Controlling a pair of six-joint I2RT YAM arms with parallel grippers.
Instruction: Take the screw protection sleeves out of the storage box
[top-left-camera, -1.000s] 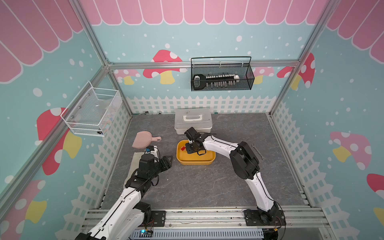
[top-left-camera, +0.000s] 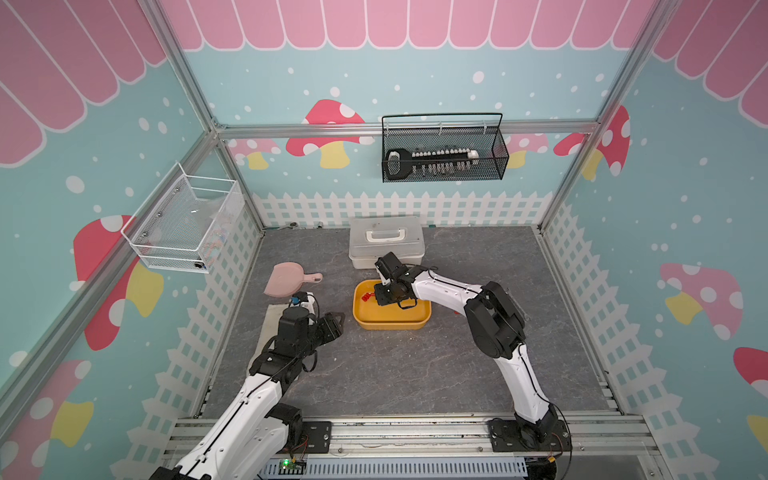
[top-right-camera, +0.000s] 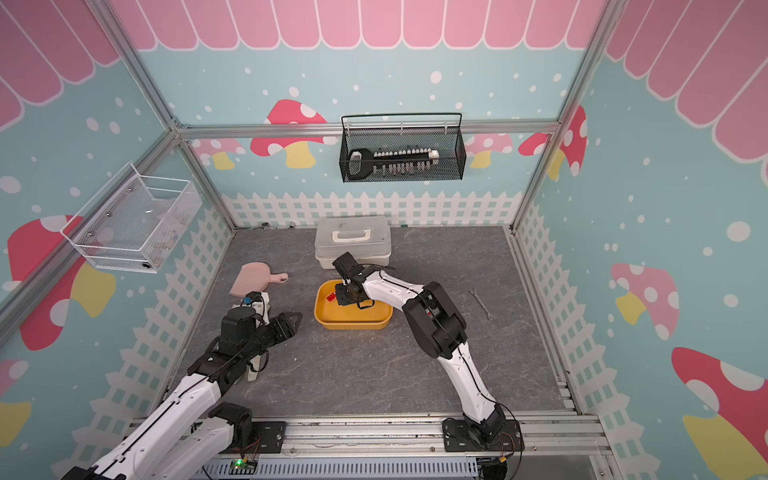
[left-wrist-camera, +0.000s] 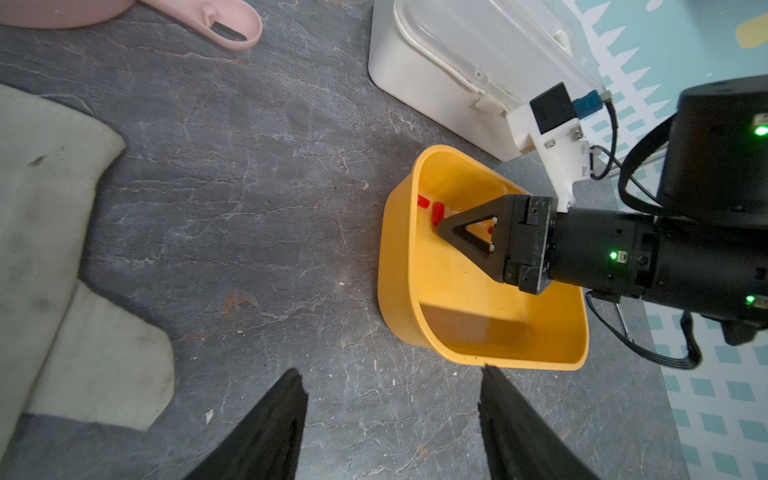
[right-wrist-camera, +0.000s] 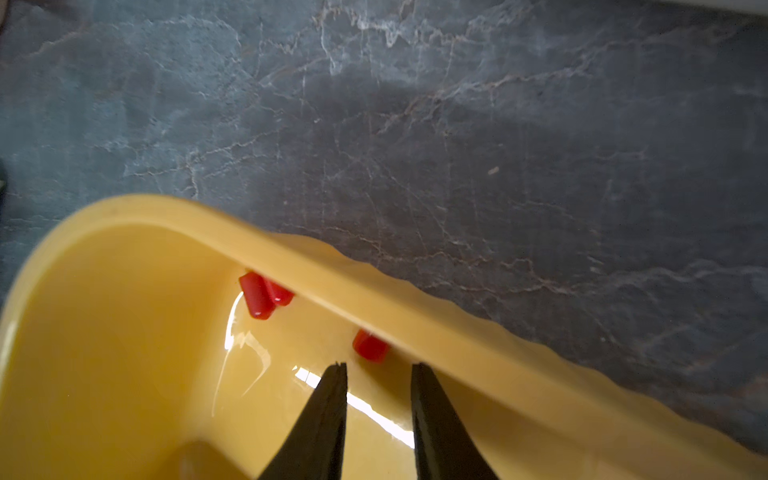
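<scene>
Small red sleeves (right-wrist-camera: 257, 296) lie in the yellow box (top-left-camera: 392, 323), near its wall. Another red sleeve (right-wrist-camera: 370, 345) lies just beyond my right gripper, whose fingers stand open with nothing visible between them, low inside the box. My left gripper hangs open over the grey table, left of the box, with nothing between its fingers.
A lidded clear storage case (top-left-camera: 386, 232) stands behind the yellow box. A pink board (top-left-camera: 284, 280) and a beige cloth (left-wrist-camera: 48, 224) lie at the left; a wrench (top-right-camera: 480, 304) lies at the right. The front middle of the table is clear.
My right gripper is now slightly farther right over the yellow box than a second ago. The left arm looks still.
</scene>
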